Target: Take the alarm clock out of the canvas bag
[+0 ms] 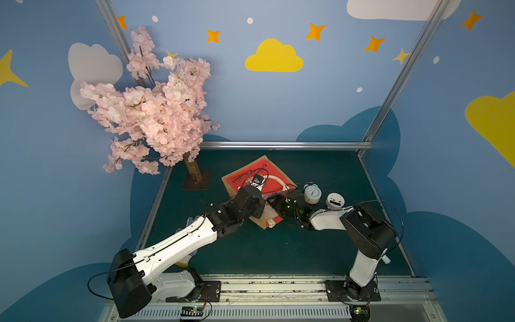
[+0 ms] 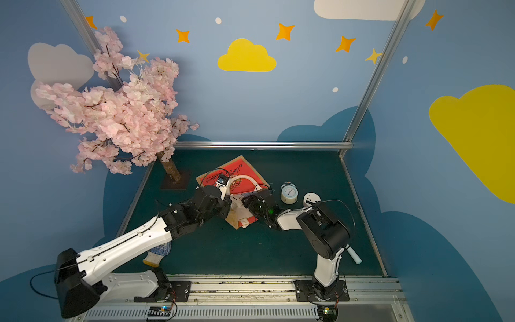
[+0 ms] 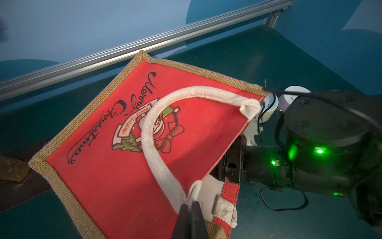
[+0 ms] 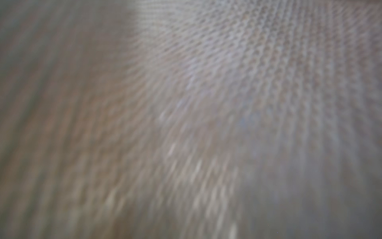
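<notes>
The red canvas bag (image 3: 99,179) with burlap edges and white handle lies on its side on the green table, its mouth toward the front right. My left gripper is shut at the base of the white handle (image 3: 151,147); whether strap sits between its tips is unclear. My right gripper (image 1: 276,201) reaches into the bag's mouth; its wrist view shows only blurred woven fabric, so its fingers are hidden. A round white alarm clock (image 1: 312,193) stands just outside the bag on the right. Anything inside the bag is hidden.
A white round object (image 1: 335,200) stands right of the clock. A blossom tree (image 1: 194,171) stands at the back left; a glove (image 2: 158,252) lies at the front left. The front middle of the table (image 1: 289,252) is clear.
</notes>
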